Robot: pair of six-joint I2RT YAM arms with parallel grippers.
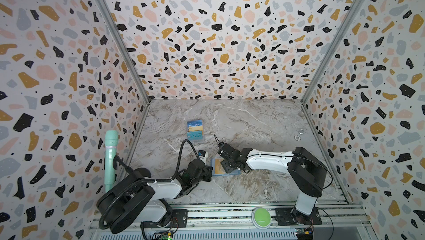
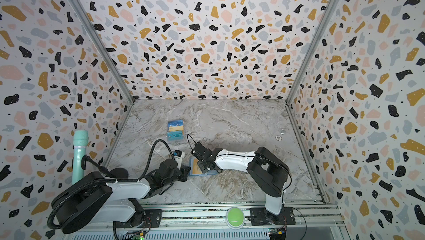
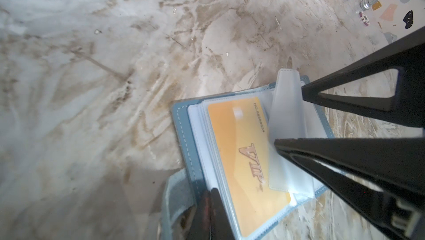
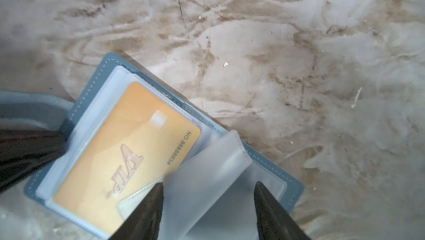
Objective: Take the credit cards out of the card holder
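Note:
The blue card holder (image 3: 188, 144) lies spread on the table. An orange VIP card (image 3: 241, 151) sits in its clear sleeve; a translucent sleeve flap (image 3: 290, 127) is lifted and curled beside it. At the holder's left edge, the tips of my left gripper are shut; whether they pinch the cover's rim cannot be made out. Above the flap, my right gripper stands partly open, its two fingers apart on either side of the curled sheet. Both arms hide much of the holder from the top views.
Several blue, yellow and teal cards (image 1: 194, 129) lie in a clear tray further back on the left. Small shiny items (image 1: 299, 134) rest near the right wall. The table behind the arms is mostly clear.

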